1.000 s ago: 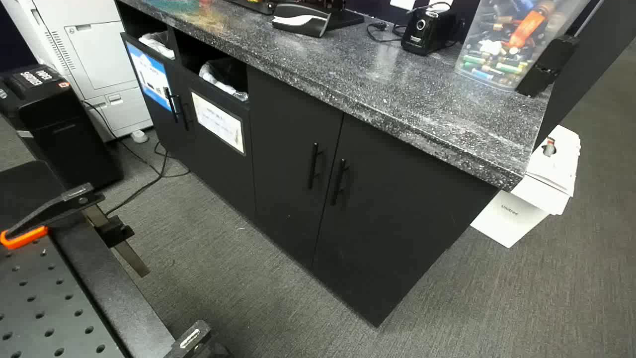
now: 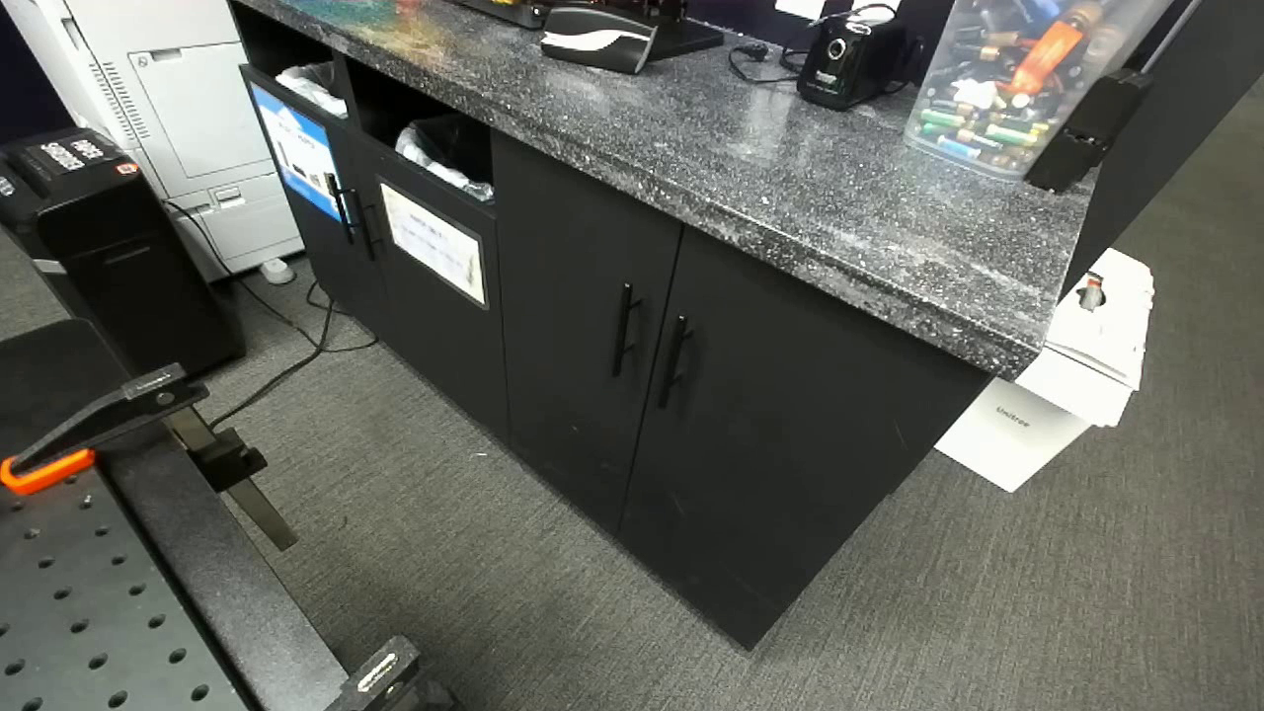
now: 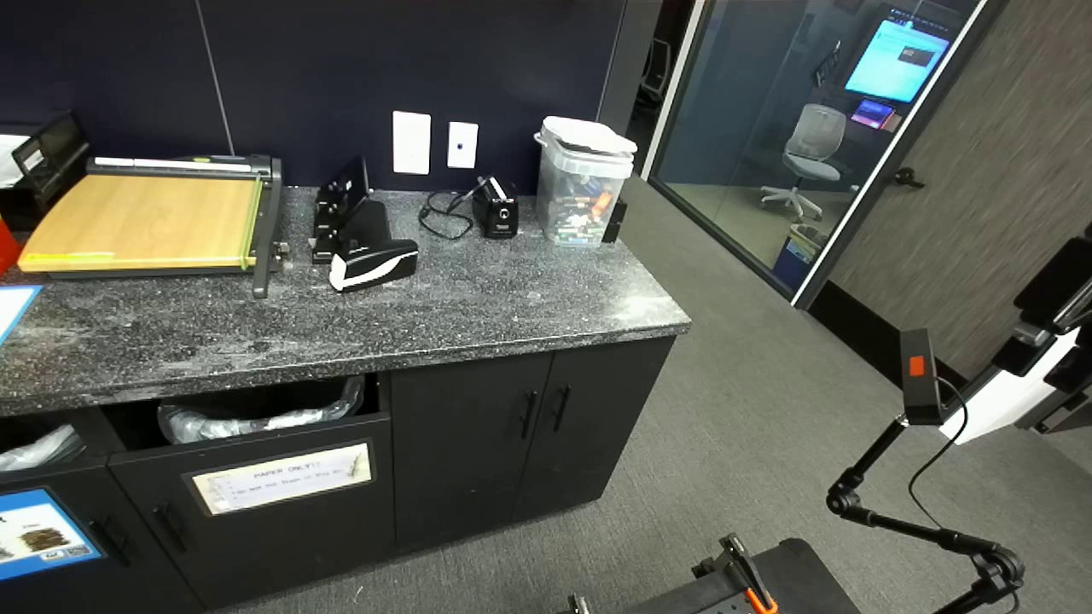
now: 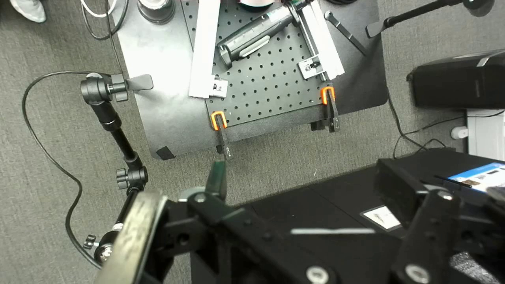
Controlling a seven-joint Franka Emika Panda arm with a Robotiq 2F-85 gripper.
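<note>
My gripper appears in the wrist view, along the bottom, and in part at the right edge of exterior view 2. Its two fingers stand wide apart, so it is open, and nothing shows between them. Beyond the fingertips lie the grey carpet and the front part of a black cabinet. That cabinet (image 2: 569, 320) has two closed doors with black bar handles (image 2: 623, 330) in exterior view 1. A speckled stone counter (image 3: 491, 307) tops it. On the counter are a black-and-white stapler (image 3: 374, 264), a small black device (image 3: 496, 210) with a cable, and a clear tub (image 3: 578, 189) of batteries.
A perforated work table (image 4: 265, 94) carries a dark cylindrical tool (image 4: 258, 34) and two orange-tipped clamps at its edge. A jointed stand (image 4: 113, 123) rises beside it. A paper trimmer (image 3: 153, 215) sits at the counter's left. Open carpet (image 3: 706, 440) lies right of the cabinet.
</note>
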